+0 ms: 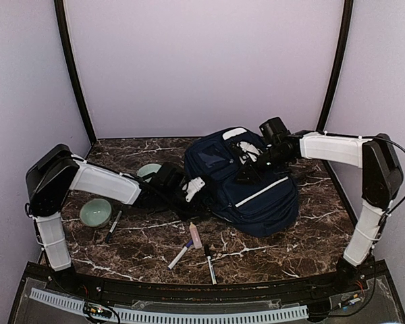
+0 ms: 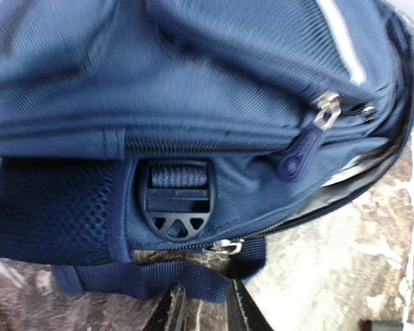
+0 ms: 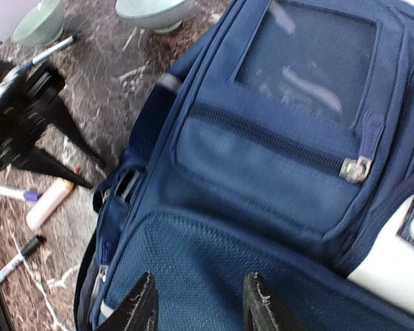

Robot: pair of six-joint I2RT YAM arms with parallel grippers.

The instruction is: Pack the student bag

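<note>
A navy backpack lies on its back on the marble table, with zippers, a buckle and a mesh side pocket. My left gripper is at the bag's left side, fingers apart with nothing visible between them, facing the zipper pulls and lower strap. My right gripper hovers over the middle of the bag's front, open and empty. A pink glue bottle, a blue-capped marker and a black-capped marker lie in front of the bag.
Two pale green bowls stand at the left, one behind my left arm. A dark pen lies beside the front bowl. Bare table shows at the front right; walls close the back and sides.
</note>
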